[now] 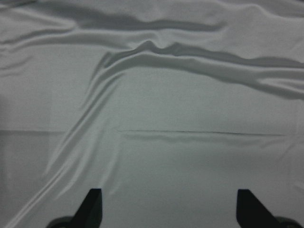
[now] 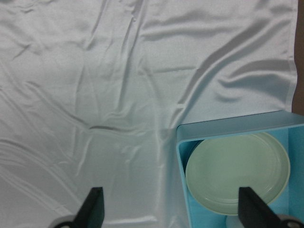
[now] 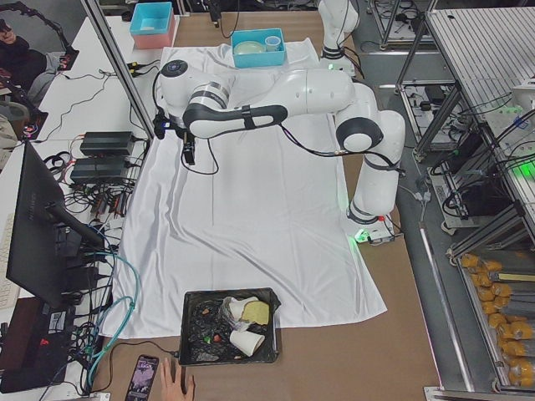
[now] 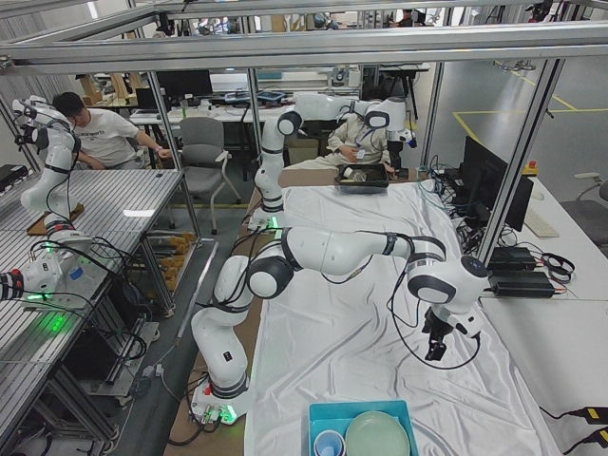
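My left gripper hangs open above bare white cloth (image 1: 190,104), its fingertips wide apart. It shows under the arm in the camera left view (image 3: 188,154). My right gripper is open over the cloth beside a blue bin (image 2: 199,129); the camera right view shows it at the cloth's side (image 4: 437,342). The bin holds a pale green plate (image 2: 237,171) and a cup (image 4: 329,445). At the opposite end, a black tray (image 3: 196,326) holds a white cup (image 3: 247,341), a yellow item (image 3: 256,312) and crumpled plastic.
The cloth's middle is clear. A monitor (image 3: 33,225) and cables line one side, metal frames the other. A person's hand (image 3: 174,384) and a phone (image 3: 142,378) are beside the black tray.
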